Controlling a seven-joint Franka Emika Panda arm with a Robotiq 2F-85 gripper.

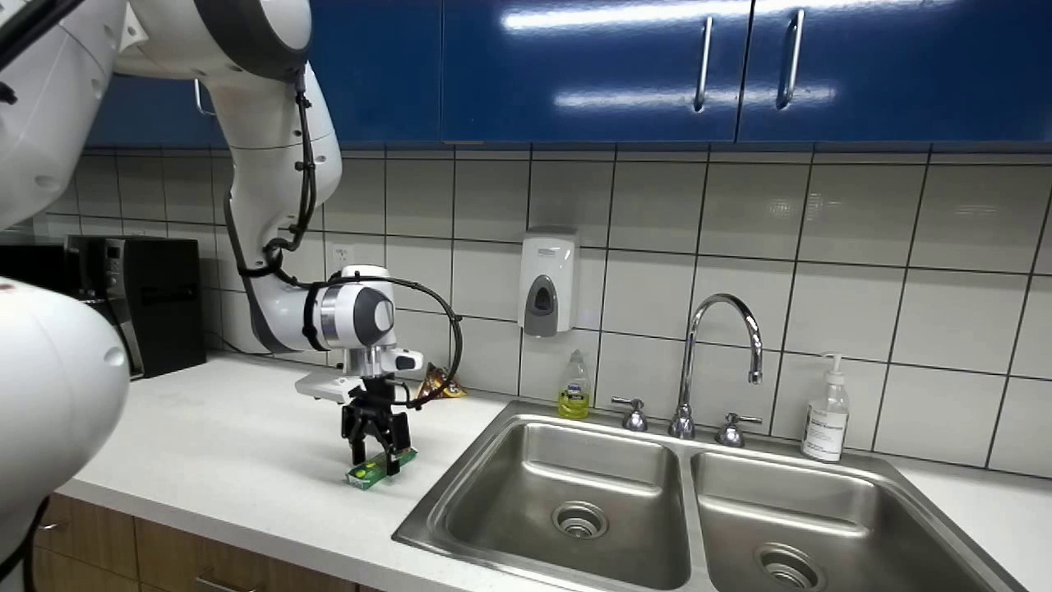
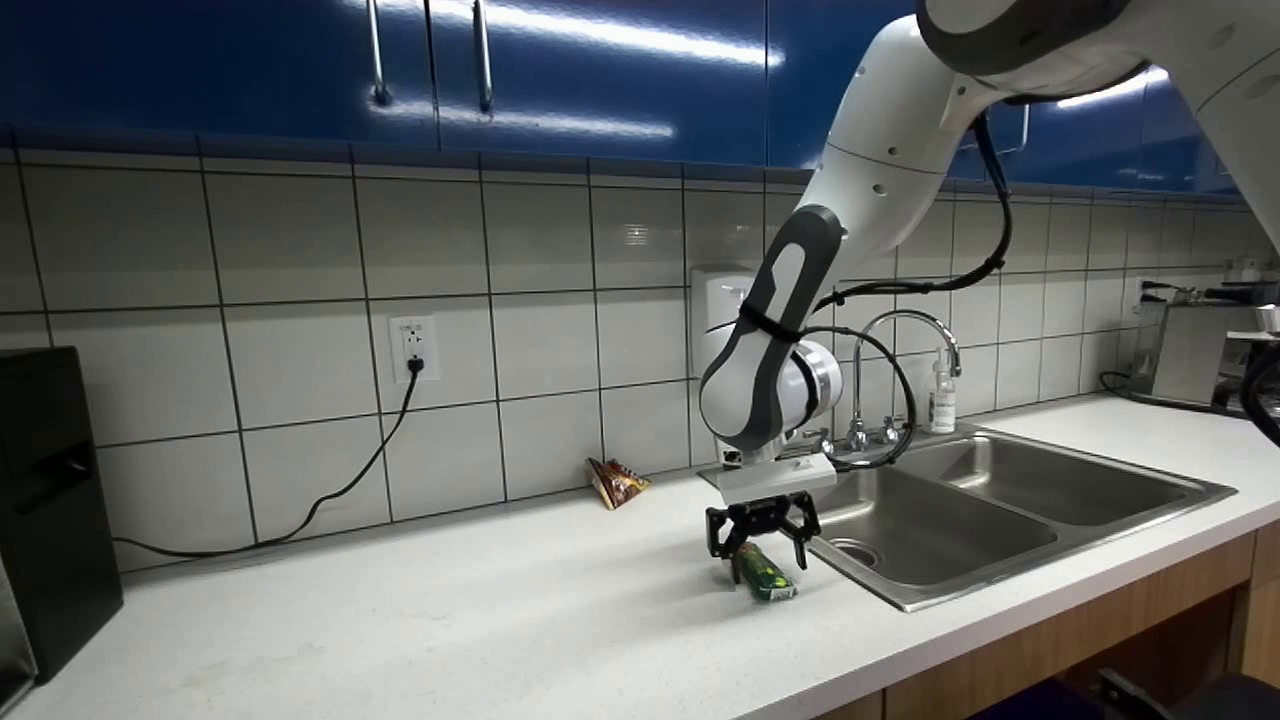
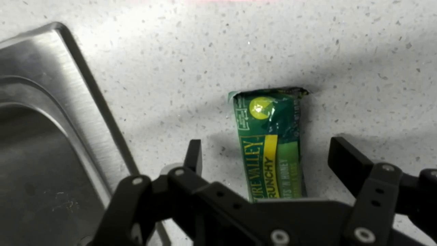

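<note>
A green wrapped granola bar point(image 3: 268, 149) lies flat on the white counter, its near end hidden behind the gripper body in the wrist view. My gripper is open, one finger on each side of the bar with a gap between each finger and the wrapper. From the first exterior view, the gripper point(image 1: 375, 467) points down just over the bar point(image 1: 366, 474), left of the sink. The second exterior view shows the bar point(image 2: 765, 576) partly under the gripper point(image 2: 769, 571).
Close by is the steel sink point(image 1: 417, 534) with two basins. A brown snack bag point(image 2: 617, 482) leans near the tiled wall. Behind the sink stand a dish soap bottle point(image 1: 574, 386) and a pump bottle point(image 1: 826, 418). Counter left of the gripper is clear.
</note>
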